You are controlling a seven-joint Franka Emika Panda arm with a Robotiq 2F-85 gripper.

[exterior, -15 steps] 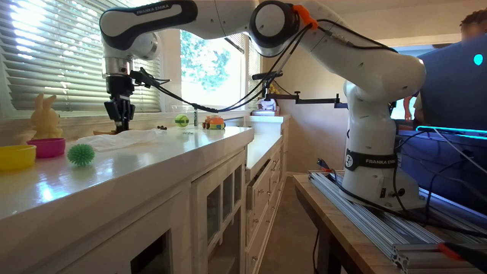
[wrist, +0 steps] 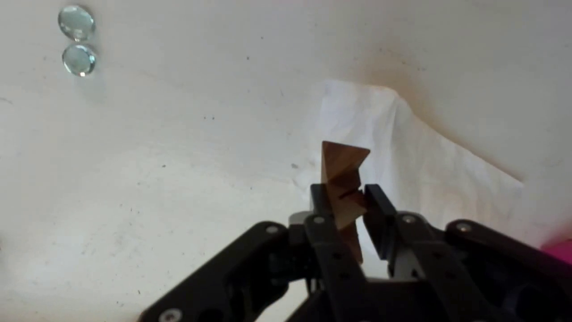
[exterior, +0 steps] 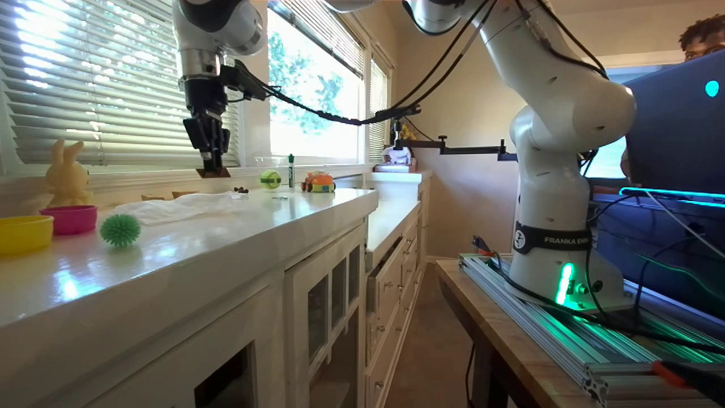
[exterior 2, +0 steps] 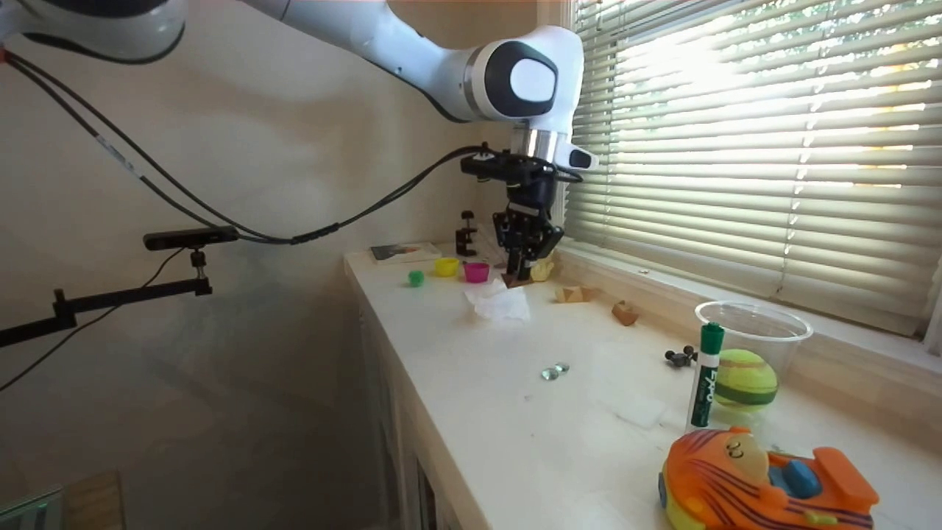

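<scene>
My gripper is shut on a small brown folded piece (wrist: 343, 161), glossy and angular, that sticks out past the fingertips in the wrist view. Exterior view 1 has the gripper (exterior: 214, 166) pointing straight down, with the brown piece (exterior: 213, 173) raised clear of the counter. Below it spreads a crumpled white sheet (wrist: 413, 161), partly covered by my fingers in the wrist view. The same sheet (exterior 2: 499, 303) lies on the counter in exterior view 2.
Beyond the sheet stand a pink cup (exterior 2: 477, 272), a yellow cup (exterior 2: 447, 266) and a green spiky ball (exterior: 120, 230). Brown pieces (exterior 2: 575, 295) lie by the window. Glass beads (exterior 2: 554, 372), a marker (exterior 2: 706, 375), a clear cup (exterior 2: 755, 322) and an orange toy (exterior 2: 759, 486) occupy the nearer end.
In exterior view 1 my gripper has risen from near counter height and shifted right. The brown piece now hangs in the air with it. Counter objects look unmoved.
</scene>
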